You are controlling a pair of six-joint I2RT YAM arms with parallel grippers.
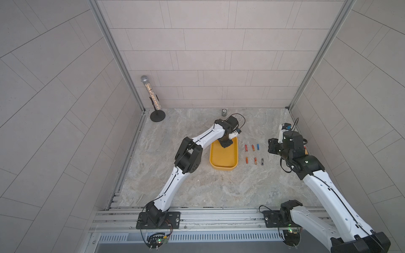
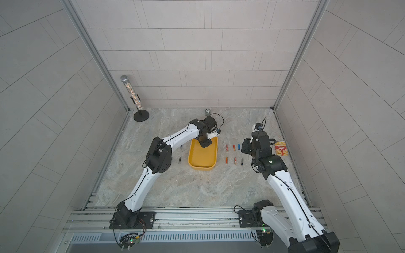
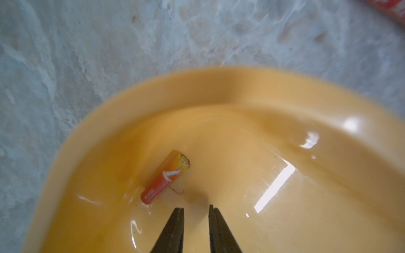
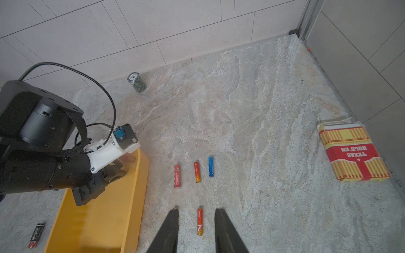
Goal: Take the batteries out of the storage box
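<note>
The yellow storage box (image 1: pixel 223 166) stands on the table. One red and orange battery (image 3: pixel 165 177) lies in its rounded corner. My left gripper reaches down into the box, its fingers a narrow gap apart; nothing shows between them, and the battery is just beyond the tips. Several batteries lie on the table right of the box, among them a red battery (image 4: pixel 177 175), an orange battery (image 4: pixel 197 172) and a blue battery (image 4: pixel 211 167). To the left is a dark battery (image 4: pixel 37 235). My right gripper hangs partly open and empty over the right side.
A card box (image 2: pixel 281 148) lies by the right wall. A small can (image 4: pixel 137 82) stands behind the storage box, and a lamp-like column (image 1: pixel 154 99) is at the back left. The table's front and back right are clear.
</note>
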